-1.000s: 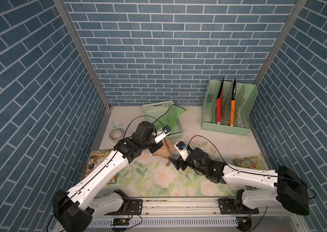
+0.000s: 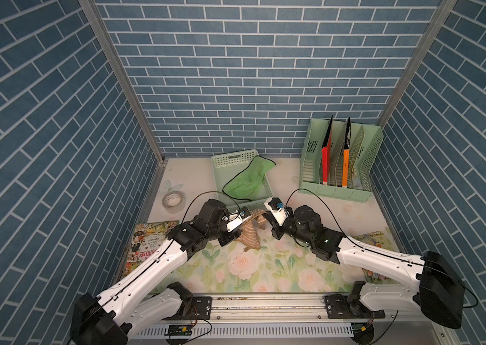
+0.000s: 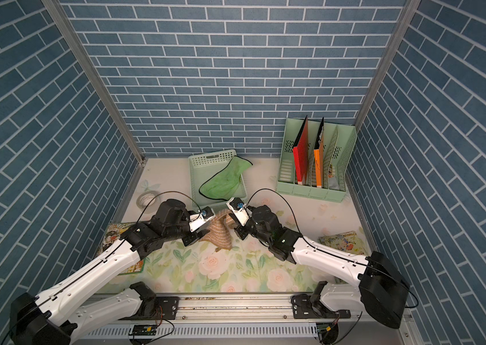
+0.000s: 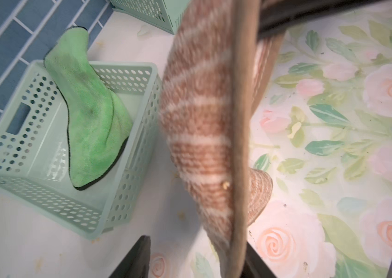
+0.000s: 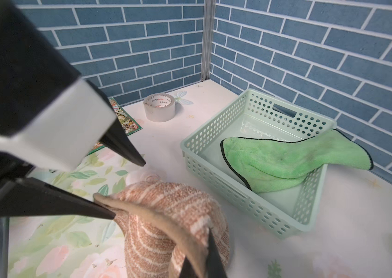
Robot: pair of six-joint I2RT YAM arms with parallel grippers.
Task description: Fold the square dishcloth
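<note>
The brown-and-white striped dishcloth [image 2: 248, 237] hangs bunched between my two grippers, above the flowered mat. My right gripper is shut on its tan hem, at the bottom of the right wrist view. My left gripper stands open, with another stretch of the hem passing between its spread fingers. In the right wrist view, the left gripper's fingers [image 5: 120, 143] lie on either side of the cloth's far end. A loose corner droops toward the mat in both top views; much of the cloth is hidden by the grippers.
A pale green basket [image 5: 256, 217] with a green cloth [image 5: 279, 162] stands just behind. Tape [image 2: 173, 200] and a magazine [image 2: 146, 244] lie at left; a file rack [image 2: 334, 189] is at back right. The front of the mat is clear.
My right gripper has moved up and away from the front edge, while my left gripper has come down slightly. The dishcloth has shifted a little right and now stretches to the right gripper.
</note>
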